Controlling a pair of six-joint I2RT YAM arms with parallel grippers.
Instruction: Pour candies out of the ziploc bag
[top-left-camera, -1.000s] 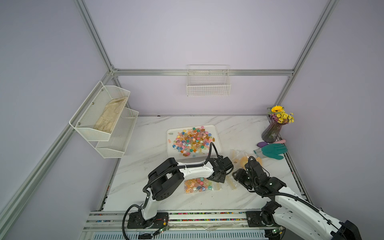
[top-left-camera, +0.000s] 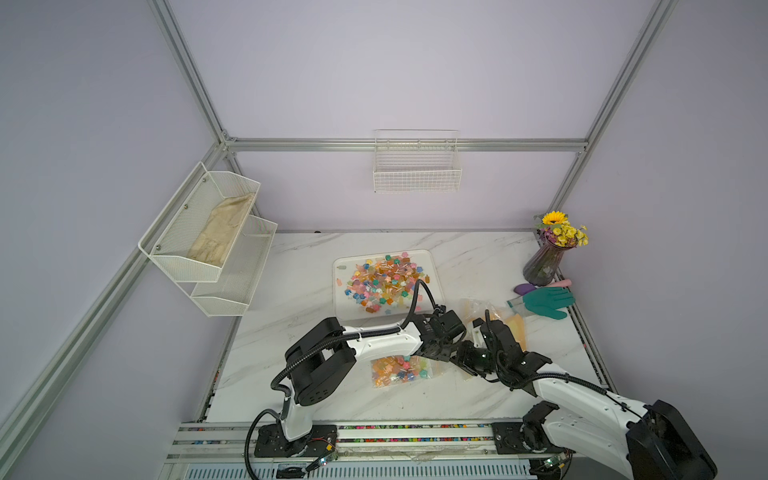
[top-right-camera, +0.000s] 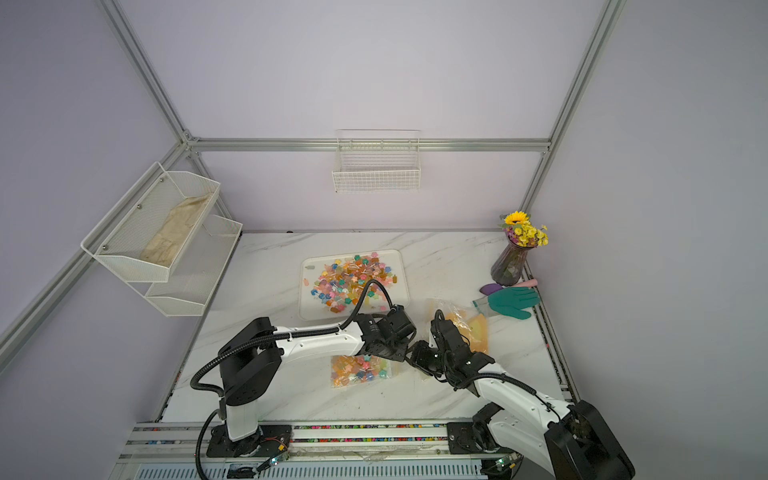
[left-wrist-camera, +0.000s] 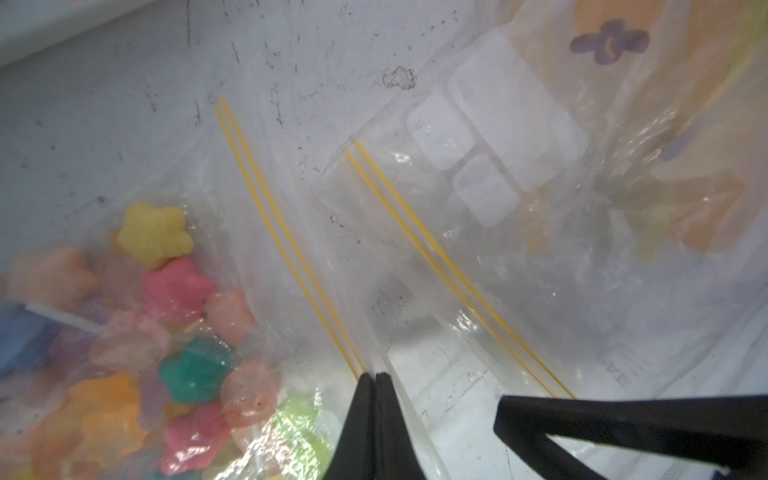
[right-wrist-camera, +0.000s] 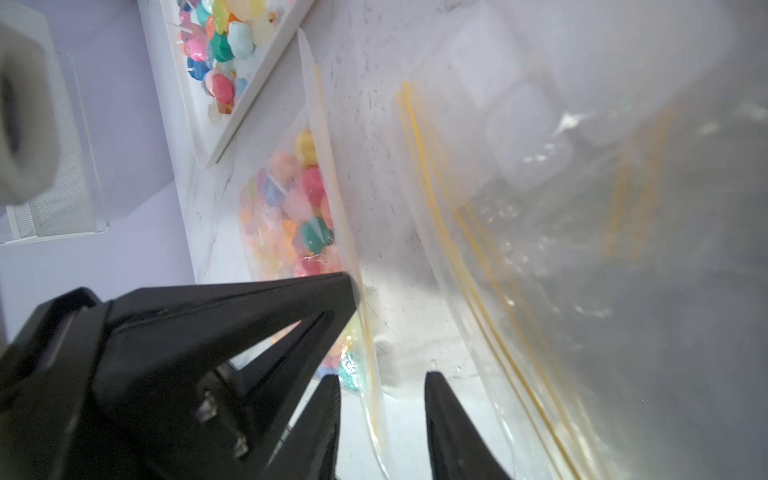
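Note:
The clear ziploc bag (left-wrist-camera: 200, 352) of colourful star-shaped candies lies on the table, its two yellow zip lines along the right edge. My left gripper is shut on that edge, near the zip. In the right wrist view, the candy bag's edge (right-wrist-camera: 340, 192) stands raised, pinched at the tips of the left gripper's fingers (right-wrist-camera: 264, 308). My right gripper is partly open, close beside the left one, with the lower stretch of the bag's edge passing between its fingers. Whether the bag's mouth is unsealed I cannot tell.
A second, flat, mostly empty-looking ziploc bag (right-wrist-camera: 576, 320) lies right of the candy bag. Behind them is a white tray (top-left-camera: 342, 306) of loose candies. Teal gloves (top-left-camera: 549, 302) and a flower vase (top-left-camera: 545, 264) stand right. The table's left side is clear.
My right gripper has moved left, closing the gap to the left gripper. The left arm has shifted slightly; the candy bag has shifted slightly to the right.

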